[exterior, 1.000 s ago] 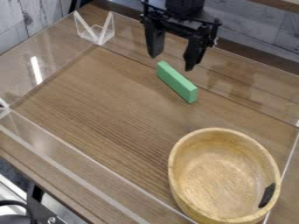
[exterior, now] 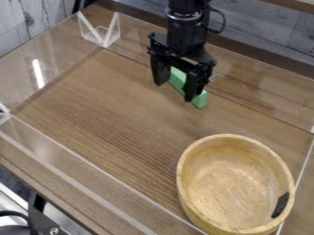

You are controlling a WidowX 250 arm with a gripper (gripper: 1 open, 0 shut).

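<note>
My black gripper (exterior: 174,70) hangs from the top of the camera view, open, low over a green bar (exterior: 196,95) lying diagonally on the wooden table (exterior: 98,119). Its fingers are beside or around the bar's upper part, which is partly hidden behind them; whether they touch it I cannot tell.
A beige oval bowl (exterior: 233,149) takes up the lower right. A clear plastic corner piece (exterior: 101,32) stands at the back left, and another lies at the left edge. The middle and left of the table are otherwise clear.
My gripper has come down and forward onto the green bar, now covering part of it. The bar and bowl look to be in the same places.
</note>
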